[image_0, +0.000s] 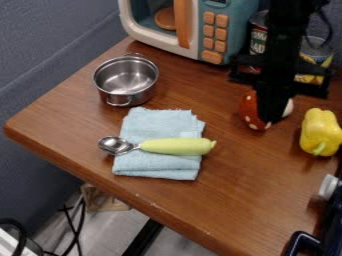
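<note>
The black gripper (273, 95) is at the right of the wooden table, its dark fingers reaching down over a red object (254, 114) with white spots, which they partly hide. Whether the fingers are open or shut on it cannot be made out. Just to the right sits a yellow bell pepper (321, 134). A light blue cloth (154, 171) lies at the middle left with a yellow-handled scoop (174, 146) on it.
A steel pot (126, 80) stands at the left. A toy microwave (215, 33) and cans are at the back. Black items line the lower right edge. The table's front middle is clear.
</note>
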